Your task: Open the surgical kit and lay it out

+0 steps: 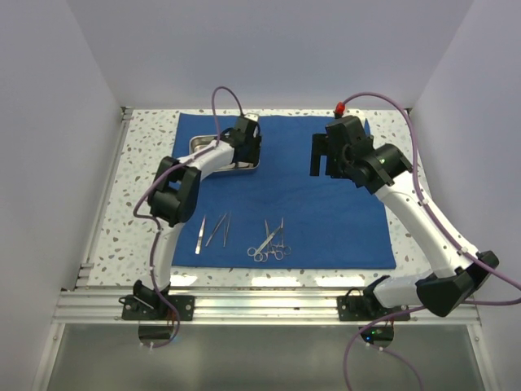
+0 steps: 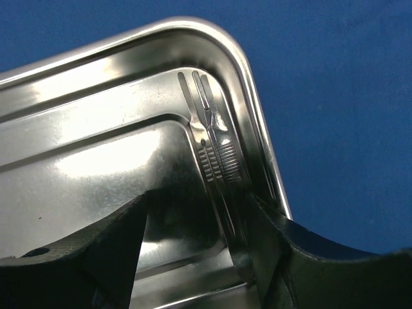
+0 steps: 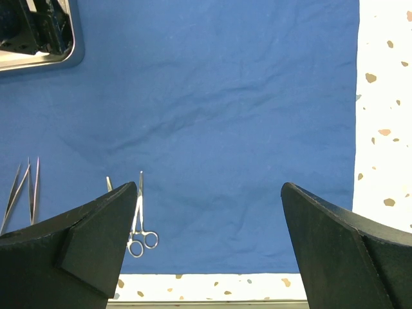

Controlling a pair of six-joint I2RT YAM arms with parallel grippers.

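Observation:
A shallow metal tray [image 1: 199,145] sits at the back left of the blue cloth [image 1: 309,212]. My left gripper [image 1: 251,156] is down at the tray's right end. In the left wrist view, a slim metal instrument [image 2: 205,138] with a ridged grip lies along the tray's end wall, apparently mirrored in the metal. Its near part runs between the fingers of my left gripper, which stand apart, the right one close beside it. Over the cloth, my right gripper is open and empty.
Left to right along the cloth's front lie a scalpel-like tool [image 1: 200,236], two tweezers-like tools [image 1: 216,231] and several scissor-handled instruments [image 1: 264,246]. The right half of the cloth is otherwise bare.

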